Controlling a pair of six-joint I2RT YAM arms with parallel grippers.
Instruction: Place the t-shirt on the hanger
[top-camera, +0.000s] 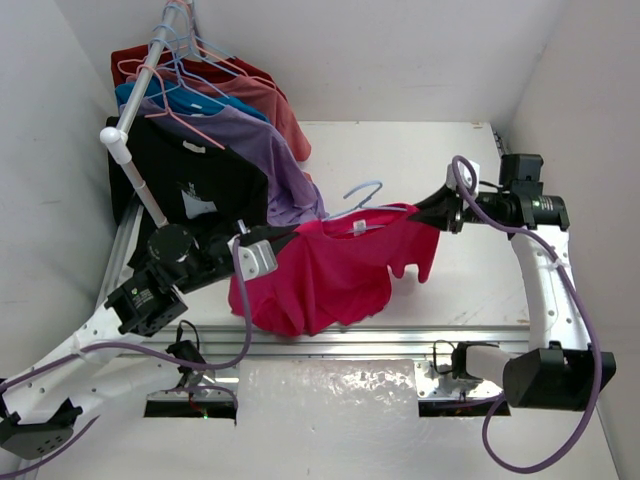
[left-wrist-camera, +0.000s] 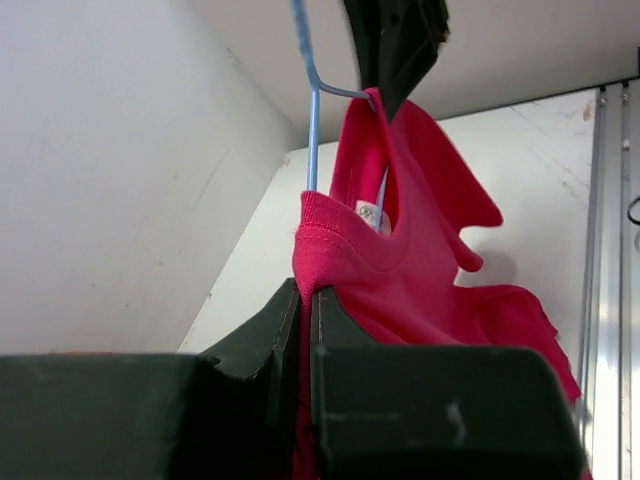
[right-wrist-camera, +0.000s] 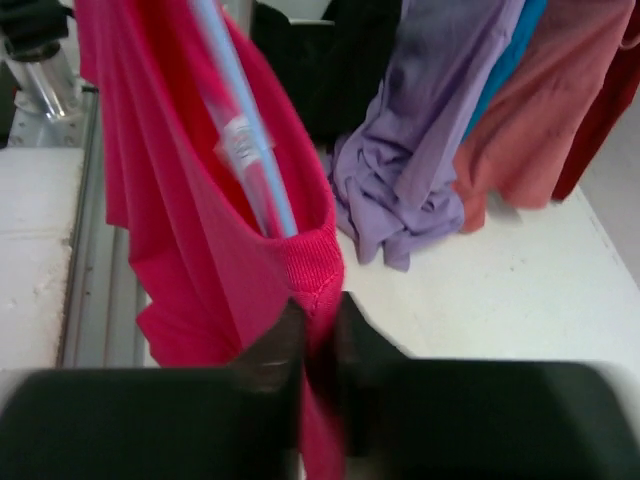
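The pink t-shirt hangs spread between both grippers, its collar facing the back of the table. A light-blue hanger runs inside the neck opening, and its hook stands out above the collar. My left gripper is shut on the shirt's left shoulder; cloth shows pinched between its fingers in the left wrist view. At the other shoulder, my right gripper has its fingers part open around the fabric. The right wrist view, blurred near the fingers, shows the collar just above them. Both hanger ends are hidden by cloth.
A white rail at the back left carries several shirts on hangers, with a black shirt nearest and a purple one behind it. White table lies clear at the back right. A metal rail edges the front.
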